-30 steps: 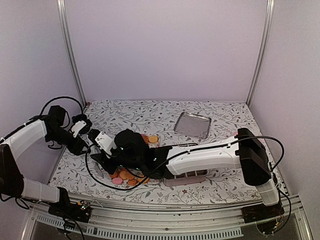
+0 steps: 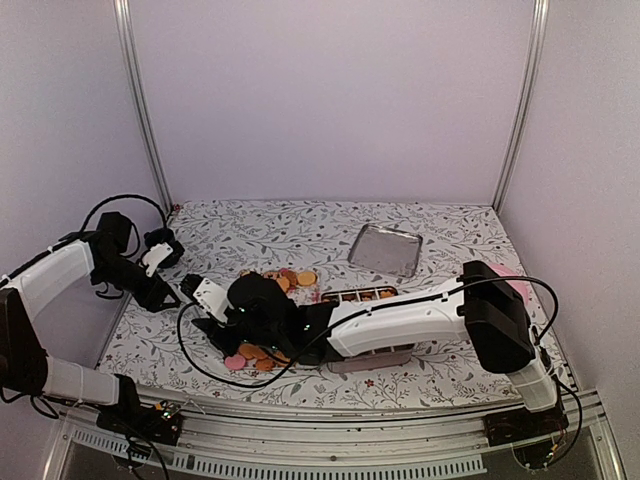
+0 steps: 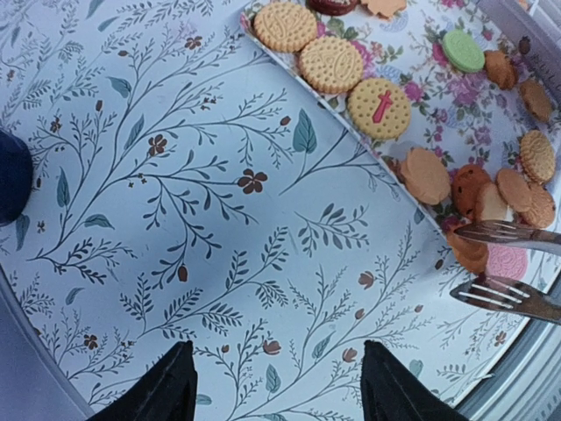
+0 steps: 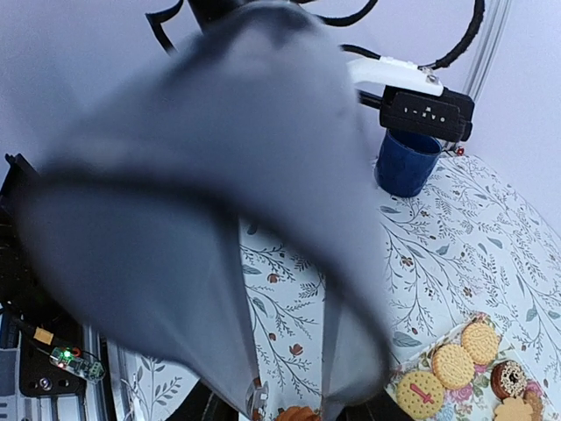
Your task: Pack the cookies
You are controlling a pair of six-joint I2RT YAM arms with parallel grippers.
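Assorted cookies (image 3: 378, 110) lie on a floral tray (image 3: 429, 123), partly under my right arm in the top view. My left gripper hangs over bare patterned cloth left of them, fingers apart and empty. My right gripper (image 2: 205, 325) is at the tray's near-left end; in the left wrist view the two fork-shaped tips of the metal tongs it holds (image 3: 500, 289) reach in over the cookies there. A blurred grey shape, the metal tongs, fills much of the right wrist view. A compartment box (image 2: 370, 362) with cookies inside is mostly hidden behind the right arm.
An empty metal tray (image 2: 385, 250) lies at the back right. A dark blue cup stands at the left, near my left arm. A pink item (image 2: 510, 280) is at the right edge. The back of the table is mostly clear.
My right arm has shifted slightly down, its gripper moving a little away from the left gripper. The left arm has barely moved.
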